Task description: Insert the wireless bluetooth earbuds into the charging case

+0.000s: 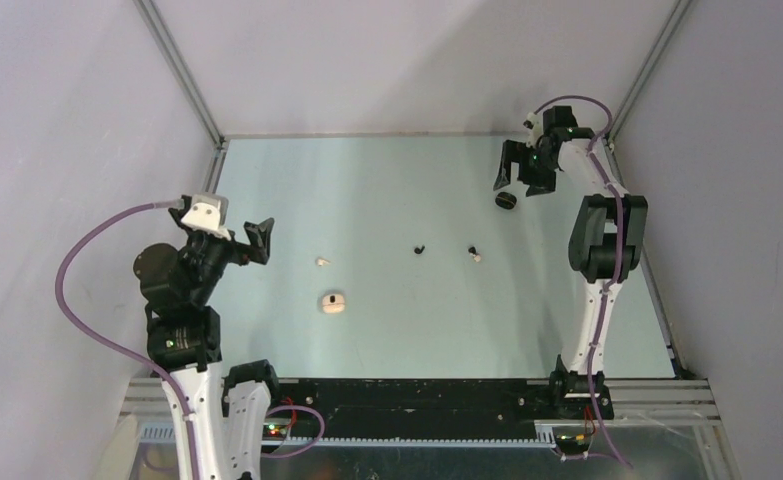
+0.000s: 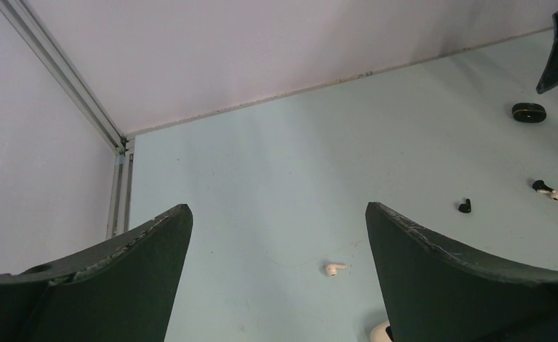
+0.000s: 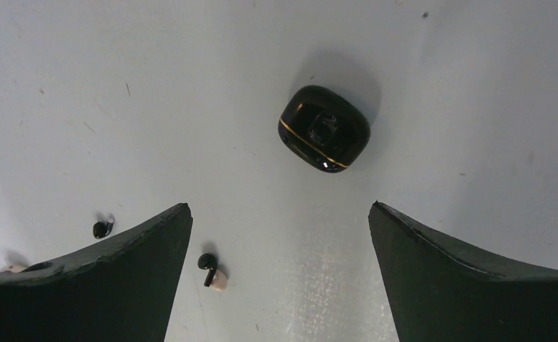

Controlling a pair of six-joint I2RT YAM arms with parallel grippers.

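Note:
In the right wrist view a shut black charging case with a gold line lies ahead of my right gripper, whose fingers stand wide apart and empty. From above, that gripper is close by the black case. A pale case with a dark spot sits at the table's left front. One pale earbud lies behind it. Mid-table is a lone black earbud; farther right a black earbud and a pale earbud touch. At the left edge my left gripper is open and empty.
White walls enclose the table at the back and sides. A dark slotted frame runs along its front. Bare tabletop fills the back and the front middle.

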